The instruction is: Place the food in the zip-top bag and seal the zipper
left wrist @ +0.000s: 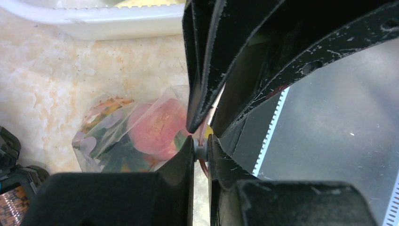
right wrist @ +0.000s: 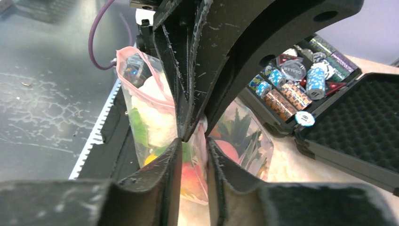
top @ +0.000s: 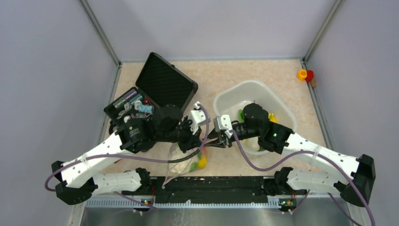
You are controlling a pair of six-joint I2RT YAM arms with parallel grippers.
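A clear zip bag with a pink zip edge holds toy food, including a pink-red piece and green leafy pieces. In the left wrist view, my left gripper is shut on the bag's zip edge, with a small grey piece between its tips. From the other side comes my right gripper, its fingers parted around the pink zip edge close to the left fingertips. Seen from the right wrist, one stretch of the bag's mouth gapes. From above, the arms hide most of the bag's top.
A white bin with some toy food stands beneath the right arm. At the left is an open black case with small items in its tray. Bare table lies at the back; the front edge is close below the bag.
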